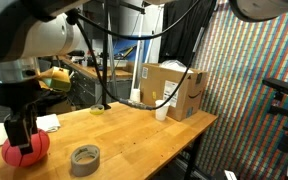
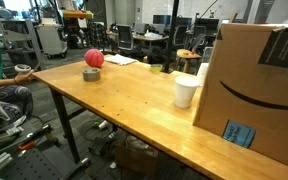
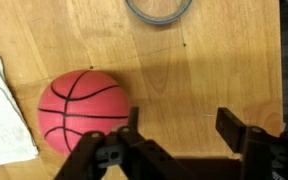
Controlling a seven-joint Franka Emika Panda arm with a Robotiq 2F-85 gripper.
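A red ball with black seams (image 3: 82,108) rests on the wooden table at the left of the wrist view, beside and partly behind my left finger. It is not between the fingers. My gripper is open, with bare wood showing through the gap. In exterior view 1 the ball (image 1: 25,151) appears just below the gripper (image 1: 22,137); whether they touch, I cannot tell. A grey ring, seemingly a tape roll (image 1: 85,160), lies flat to the ball's right. Exterior view 2 has the ball (image 2: 94,60) behind the tape roll (image 2: 91,75).
A white cloth (image 3: 6,118) lies close to the ball on the side away from my gripper. Toward the far end are a white cup (image 2: 185,93) and a large cardboard box (image 2: 254,80). The middle of the table (image 2: 134,90) is clear.
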